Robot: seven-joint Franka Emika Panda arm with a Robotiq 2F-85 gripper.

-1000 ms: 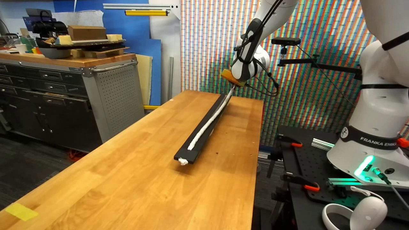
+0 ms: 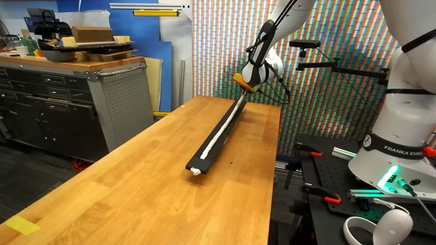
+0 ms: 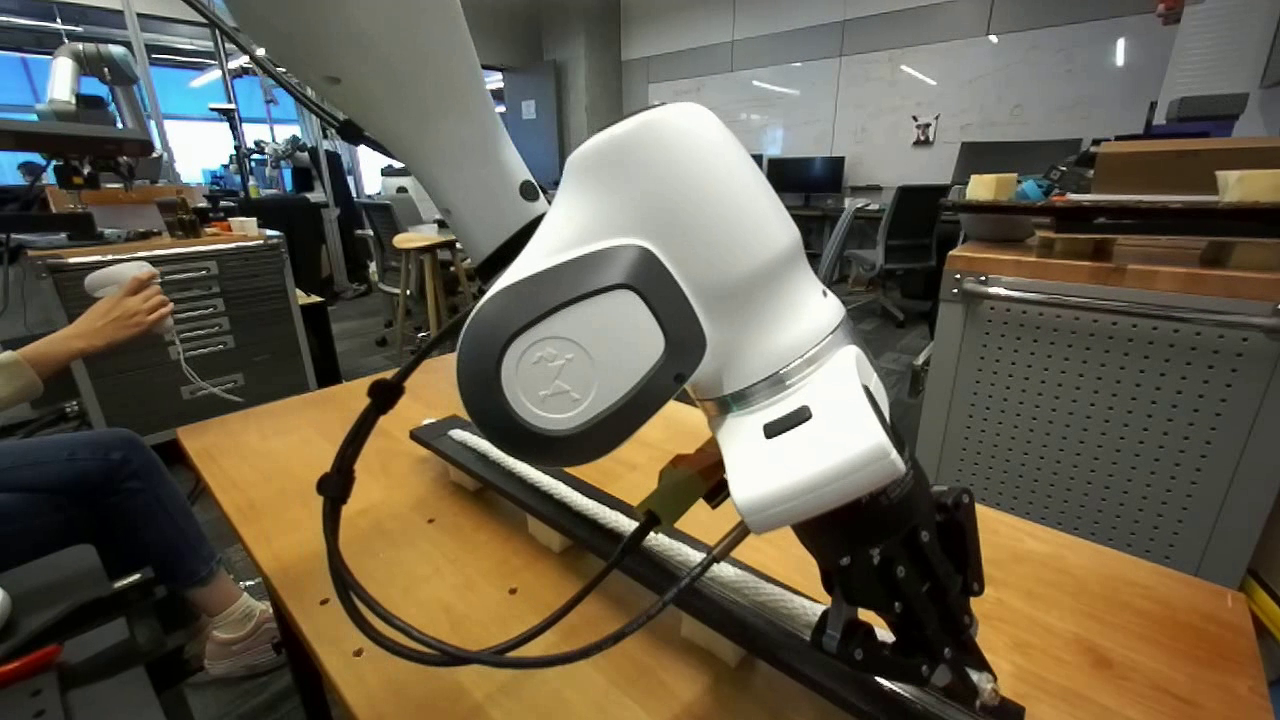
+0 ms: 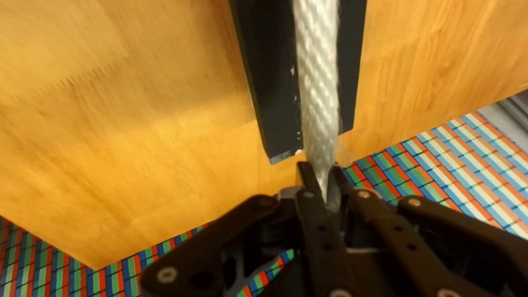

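A white braided rope (image 2: 222, 128) runs lengthwise along a narrow black board (image 2: 196, 165). Its near end is knotted below the board's front end. At the far end my gripper is shut on the rope, which enters between the dark fingers in the wrist view. The held part is just past the end of the board (image 4: 277, 114), over the table's edge region. In exterior view 2 the gripper (image 3: 960, 686) is tilted down at the board's end, and the arm hides part of the rope (image 3: 672, 552).
Small wooden blocks (image 3: 714, 642) raise the board off the wooden table (image 2: 135, 192). The table is clear on both sides. A patterned wall (image 2: 220, 49) stands behind the far edge. Black cables (image 3: 480, 658) loop from the arm. Someone's hand (image 3: 126, 314) holds a white controller.
The gripper has moved a little to the left and slightly lower in exterior view 1. With it, the rope's far part has shifted left, now straighter along the board.
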